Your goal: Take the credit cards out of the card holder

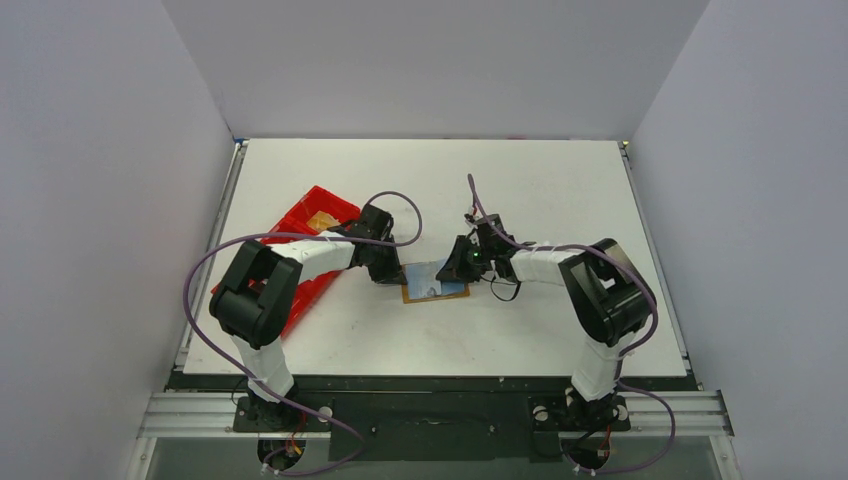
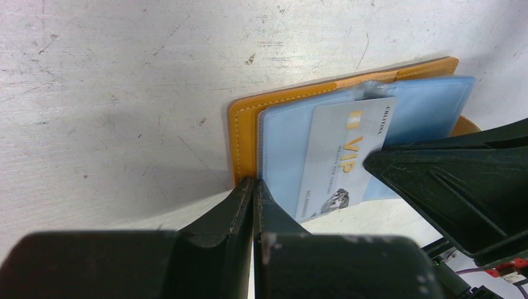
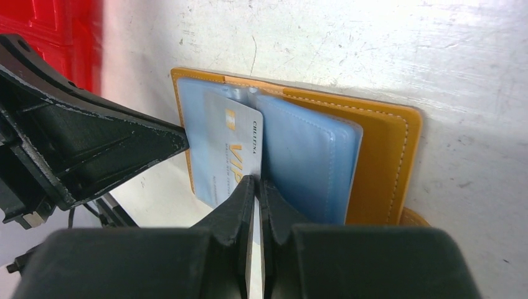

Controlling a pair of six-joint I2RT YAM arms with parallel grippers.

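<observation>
The card holder [image 1: 418, 297], tan outside with pale blue inner sleeves, lies open on the table between both arms. In the left wrist view a silver VIP card [image 2: 327, 162] slants in its left sleeve, its right edge over the fold. My left gripper is shut on the holder's left edge. From the right, my right gripper is shut on the card's edge near the fold, the fingers [image 3: 230, 218] hiding the card's lower part. The other sleeve [image 3: 311, 156] stands just to the right of these fingers.
A red box [image 1: 316, 290] with compartments stands at the left, partly under the left arm; a yellowish thing [image 1: 322, 221] lies in it. The table [image 1: 540, 180] is bare behind, in front and to the right of the holder.
</observation>
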